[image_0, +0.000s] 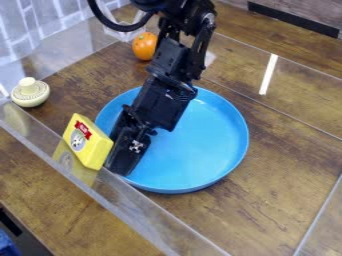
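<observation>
My black arm reaches down from the top of the view, and its gripper (123, 150) is low at the left part of a round blue plastic dish (201, 160). A yellow box (87, 144) with a red-and-white mark leans at the dish's left edge, just left of the gripper. The dark fingers overlap one another in view, so whether they are open or shut, or touch the box, I cannot tell.
An orange fruit (146, 46) lies at the back, and a white ribbed object (30, 92) at the left. A transparent edge runs along the left foreground. Bare wooden table (281, 140) is on the right.
</observation>
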